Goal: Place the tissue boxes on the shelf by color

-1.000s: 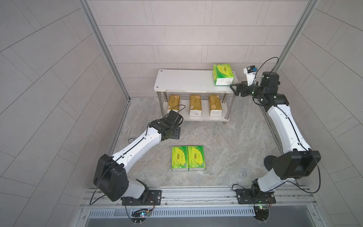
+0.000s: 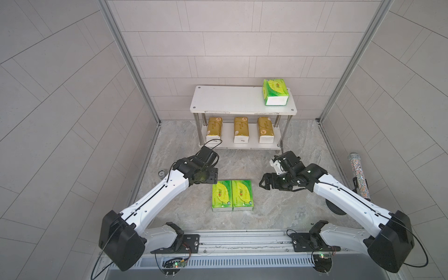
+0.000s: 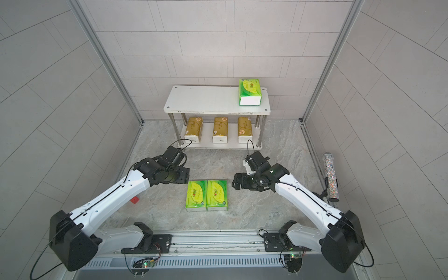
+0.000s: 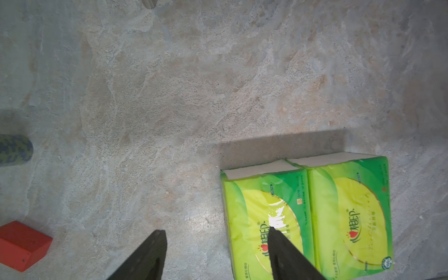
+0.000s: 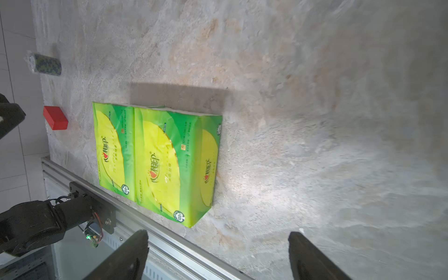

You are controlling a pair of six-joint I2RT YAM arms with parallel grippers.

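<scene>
Two green tissue packs, a left one point(image 2: 221, 193) and a right one point(image 2: 242, 193), lie side by side on the floor. A third green pack point(image 2: 275, 92) sits at the right end of the upper shelf point(image 2: 228, 99). Three gold packs stand spaced out on the lower shelf point(image 3: 205, 141), among them a middle gold pack point(image 3: 220, 129). My left gripper is just beyond and left of the floor packs, its fingers apart and empty. To their right my right gripper is open, with bare floor between its fingers.
A red block point(image 4: 23, 245) and a dark patterned cylinder point(image 4: 14, 150) lie on the floor to the left. A speckled tube point(image 3: 330, 177) stands near the right wall. The upper shelf's left and middle are clear.
My right gripper has come down from beside the upper shelf to the right of the floor packs. My left gripper has shifted slightly nearer and left. The packs have not moved.
</scene>
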